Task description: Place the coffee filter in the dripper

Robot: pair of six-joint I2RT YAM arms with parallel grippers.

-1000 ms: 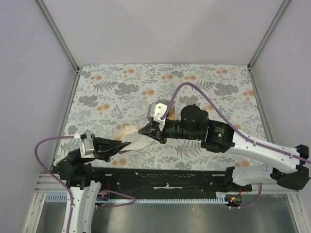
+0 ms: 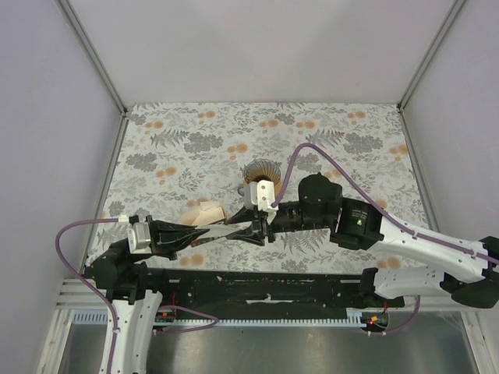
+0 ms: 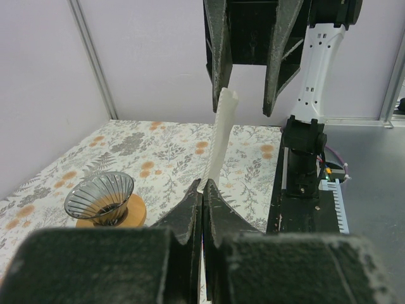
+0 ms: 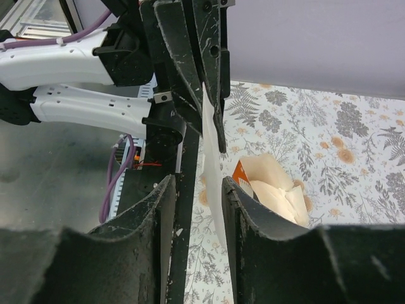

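A white paper filter (image 3: 217, 145) (image 4: 211, 175) hangs edge-on, its end held in the tips of my left gripper (image 2: 199, 231), which is shut on it. My right gripper (image 2: 254, 226) is open around or just beside the filter's other end. The glass dripper (image 2: 262, 167) (image 3: 99, 196) stands on a wooden base behind the grippers. A stack of paper filters (image 2: 204, 211) (image 4: 271, 194) in an orange-sided holder lies behind the left gripper.
The patterned table top (image 2: 327, 132) is clear at the back and sides. A dark rail with cables and electronics runs along the front edge. White walls enclose the back and sides.
My right gripper has shifted slightly toward the front and right, and stands open. The filter has turned to show edge-on. The left gripper is unmoved.
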